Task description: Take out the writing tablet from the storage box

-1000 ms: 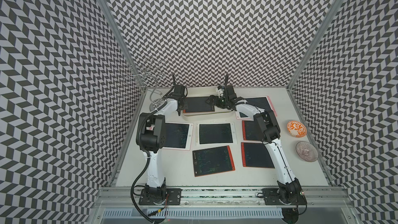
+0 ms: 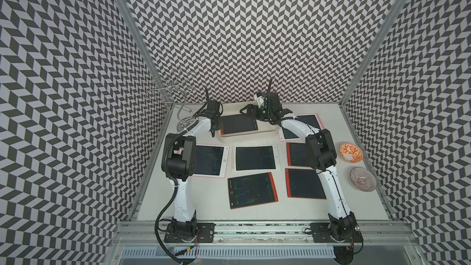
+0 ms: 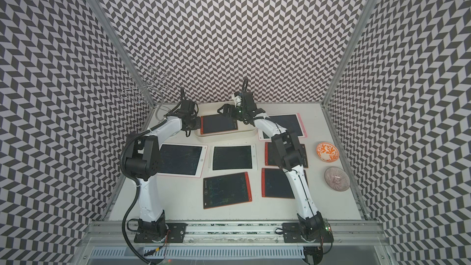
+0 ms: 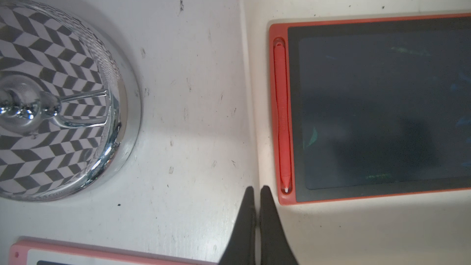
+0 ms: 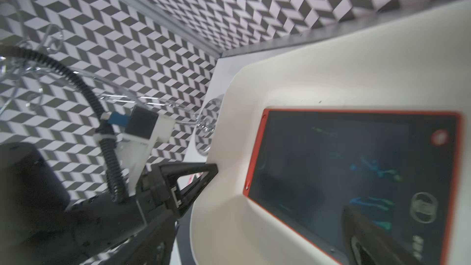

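Observation:
A red-framed writing tablet (image 5: 314, 157) with a dark screen lies face up inside the white storage box (image 5: 230, 225). In the left wrist view its pen side (image 4: 282, 117) stands near the box's left wall. My left gripper is shut at that wall's rim, nothing visible between its fingers; whether it touches the rim is unclear. My right gripper (image 2: 249, 110) is open above the tablet's right part, partly covering it in the top left view. Its blurred fingers (image 5: 365, 240) stand wide apart in the right wrist view.
Several other tablets, including one with a white frame (image 2: 255, 158), lie in front of the box. A chrome stand (image 4: 122, 117) is close on the left. Two bowls, one orange-patterned (image 2: 350, 152), sit at the far right.
The tablet and the box have shifted slightly to the right. My right gripper has risen slightly from the tablet. The left arm has hardly moved.

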